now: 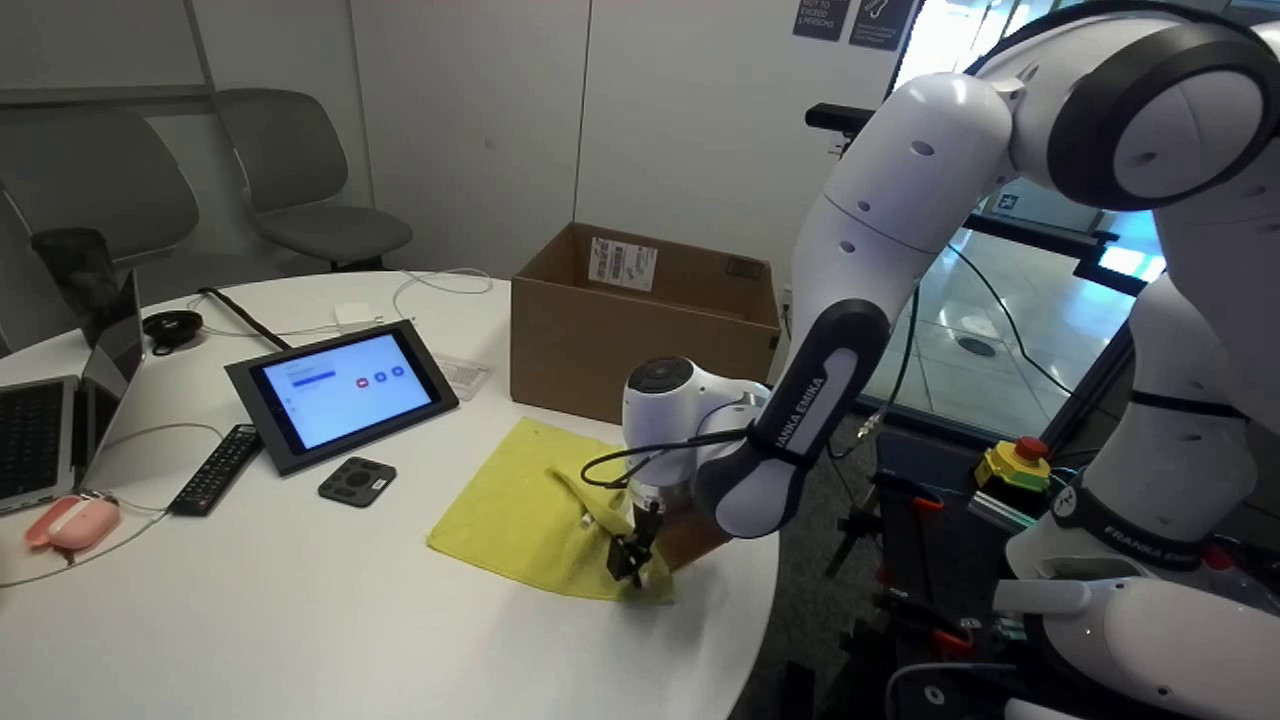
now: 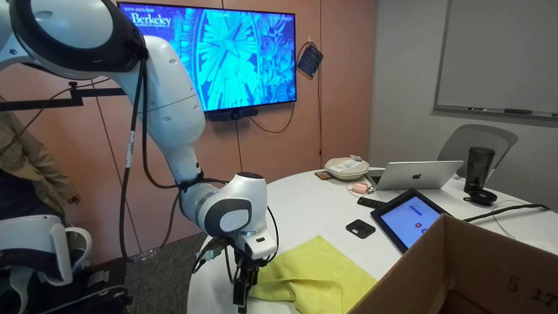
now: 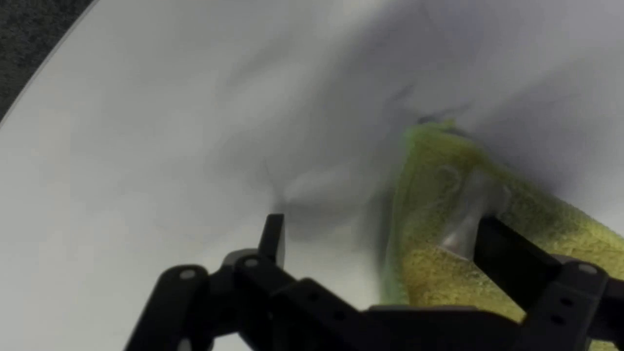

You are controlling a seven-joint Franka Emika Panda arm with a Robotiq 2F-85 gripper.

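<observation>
A yellow cloth (image 1: 510, 516) lies on the white table, mostly flat on its far side and rumpled near the arm. My gripper (image 1: 636, 574) is low over the cloth's near corner. Seen from the wrist, the gripper stands open: its left finger is over bare table, while the right finger (image 3: 515, 260) is over the cloth corner (image 3: 438, 199), which points up between them. Whether that finger touches the fabric I cannot tell. The second exterior view has the gripper (image 2: 243, 293) beside the folded edge of the cloth (image 2: 324, 267).
An open cardboard box (image 1: 636, 342) stands behind the cloth. A tablet (image 1: 348, 386), a small black device (image 1: 356, 481), a remote (image 1: 216, 469) and a laptop (image 1: 60, 420) lie further left. The table's rounded edge is close to the arm; the front middle is clear.
</observation>
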